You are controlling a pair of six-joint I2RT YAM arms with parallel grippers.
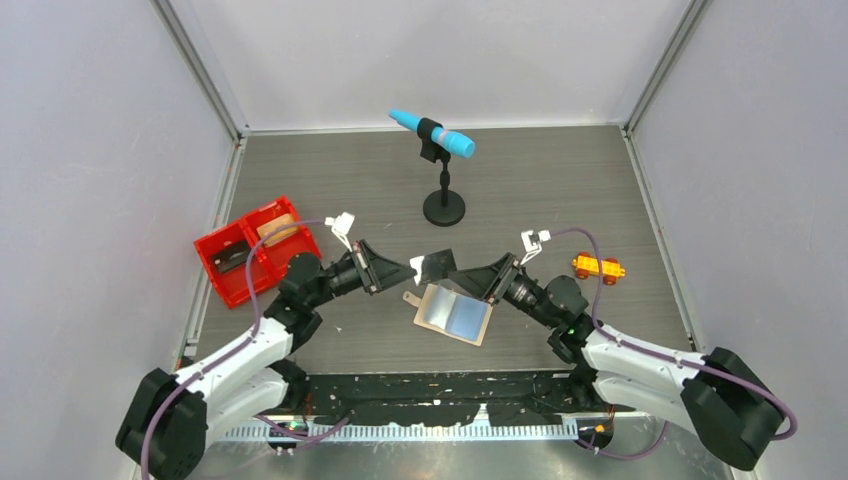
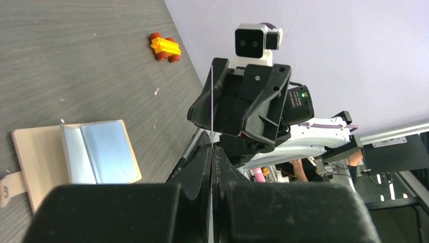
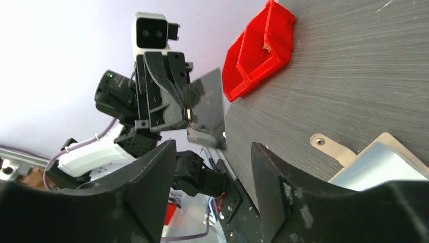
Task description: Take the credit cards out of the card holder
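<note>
A dark card (image 1: 437, 265) hangs upright above the table, its thin edge showing in the left wrist view. My left gripper is shut on one end of it. At the card's other end is my right gripper, whose fingers stand apart with nothing gripped. In the right wrist view the card's dark face (image 3: 206, 109) shows, reaching out from the left gripper. Below lies the beige card holder (image 1: 430, 303), spread open on the table, its clear and bluish sleeves (image 2: 107, 152) facing up. Whether cards remain in those sleeves, I cannot tell.
To the left stands a red divided bin (image 1: 240, 291) with a black item and a tan item in it. A blue microphone on a stand (image 1: 444, 207) is at the back. A yellow toy car (image 1: 598, 267) sits at the right. The table between the bin and the microphone is clear.
</note>
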